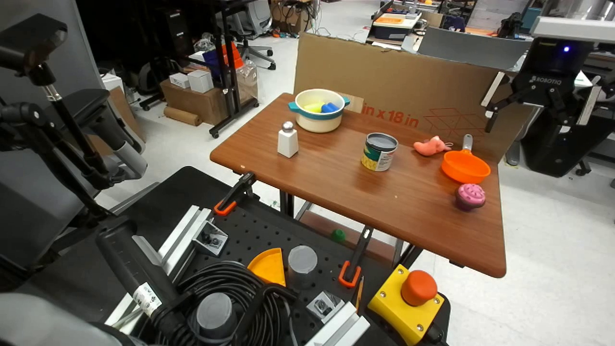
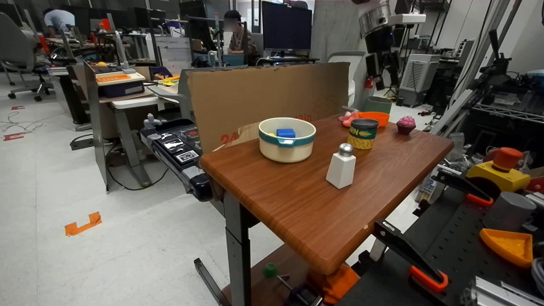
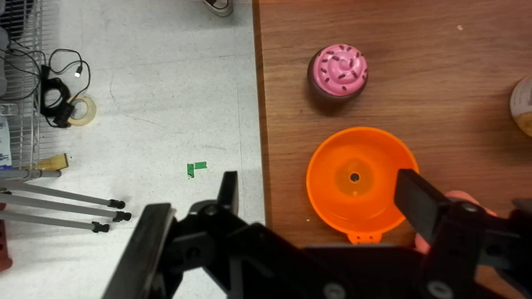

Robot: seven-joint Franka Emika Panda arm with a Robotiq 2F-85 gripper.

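My gripper (image 1: 527,127) stands open above the table's far right corner, with nothing between its fingers. In the wrist view its fingers (image 3: 422,204) spread wide, one over the floor and one over the table. Below lies an orange pan (image 3: 361,179), empty, its handle hidden under the gripper there. Beside the pan are a pink-topped cupcake (image 3: 340,70) and a pink toy (image 1: 432,146), the latter partly covered by a finger in the wrist view. A corn can (image 1: 379,152) stands upright nearer the middle. A white shaker (image 1: 288,140) and a cream pot (image 1: 320,119) holding yellow and blue things stand farther left.
A cardboard panel (image 1: 392,80) rises along the table's back edge. Clamps (image 1: 356,259) grip the front edge beside a black pegboard bench with a yellow emergency-stop box (image 1: 406,305). Bare tabletop (image 1: 426,213) lies in front of the can.
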